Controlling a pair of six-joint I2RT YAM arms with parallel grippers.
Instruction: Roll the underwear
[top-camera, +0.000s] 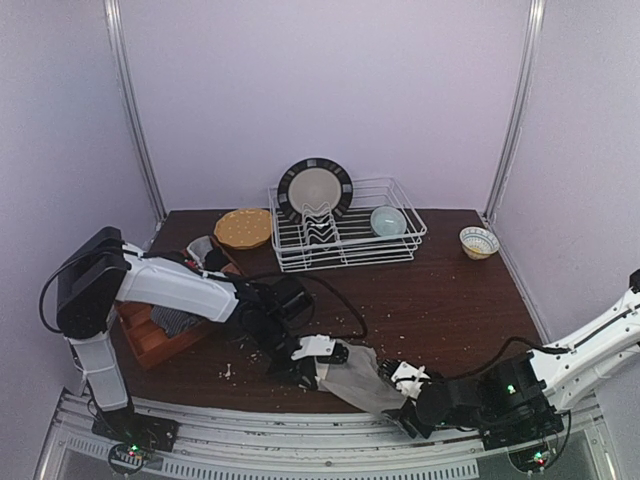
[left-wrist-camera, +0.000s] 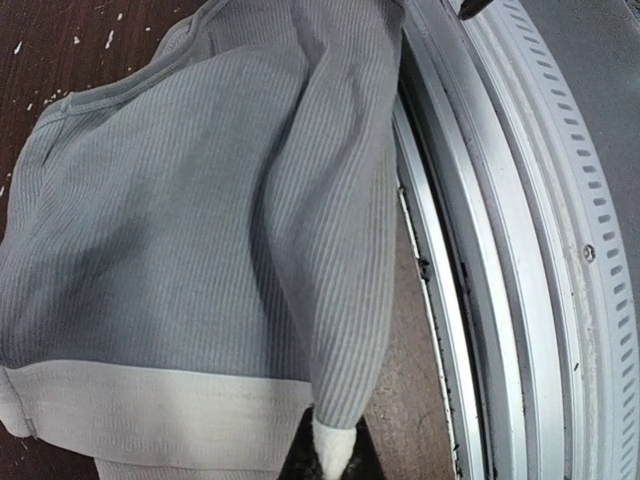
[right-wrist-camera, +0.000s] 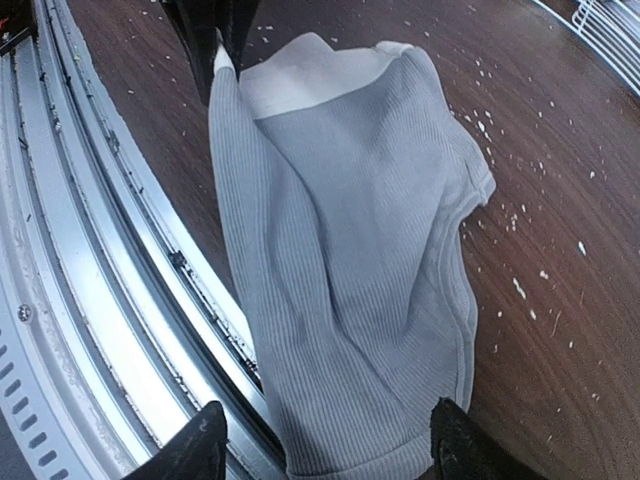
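Note:
The grey ribbed underwear (top-camera: 354, 381) with a white waistband (left-wrist-camera: 180, 405) lies at the table's front edge between my two arms. My left gripper is shut on the waistband's near corner, and a long fold of cloth runs from there. In the right wrist view, that pinched corner shows at the top, with the underwear (right-wrist-camera: 350, 230) stretching down toward me. My right gripper stands open at the opposite end, its two fingers spread to either side of the grey edge. Whether its fingers touch the cloth, I cannot tell.
A metal rail (top-camera: 300, 425) runs along the table's front, right by the cloth. Behind are a white dish rack (top-camera: 345, 250) and a wooden box (top-camera: 150, 343) with clothing, partly under my left arm. The table's middle right is clear.

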